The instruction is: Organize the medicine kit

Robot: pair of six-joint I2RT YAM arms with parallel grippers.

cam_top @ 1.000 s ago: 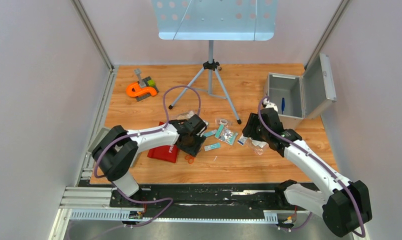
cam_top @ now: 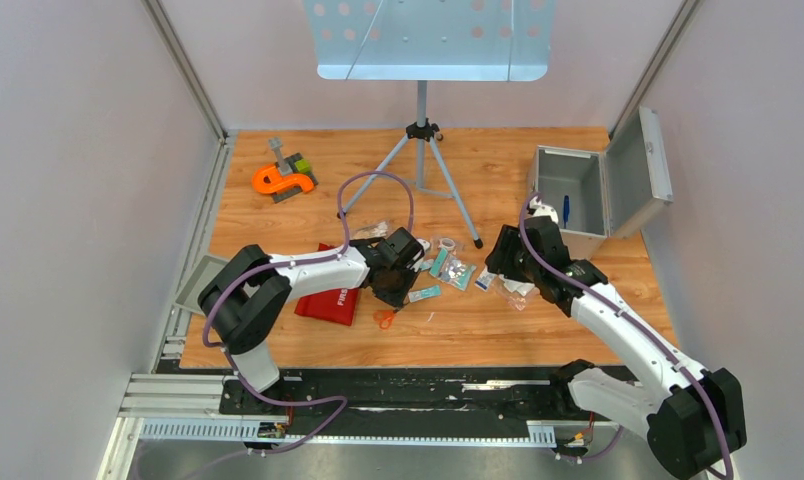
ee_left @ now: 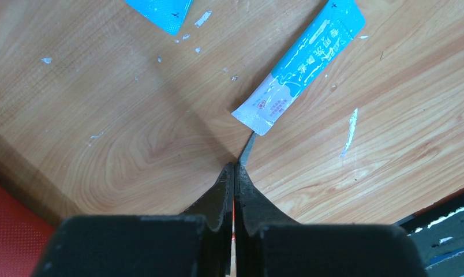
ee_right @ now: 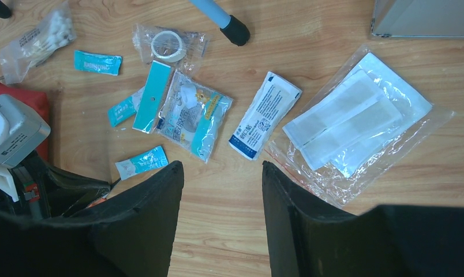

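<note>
Orange-handled scissors (cam_top: 384,319) lie at the table's front middle. My left gripper is shut and empty just over them; a thin grey blade (ee_left: 248,149) pokes out past its fingertips, and the rest is mostly hidden. Close to the blade's tip lies a blue-and-white sachet (ee_left: 299,66). Over on the right, my right gripper is open and empty above the table. Ahead of its fingers are a white packet (ee_right: 265,115), a clear bag of white pads (ee_right: 356,121) and a bagged blue-white pack (ee_right: 192,112). The grey metal box (cam_top: 570,190) stands with its lid raised.
A red pouch (cam_top: 326,306) lies under the left forearm. Behind the supplies stands a tripod (cam_top: 448,185). An orange-and-grey object (cam_top: 283,180) sits at the back left. Inside the box is a blue pen-like item (cam_top: 566,208). Bare wood (cam_top: 478,335) runs along the front.
My left gripper has shifted a little to the right. The right arm is nearly still.
</note>
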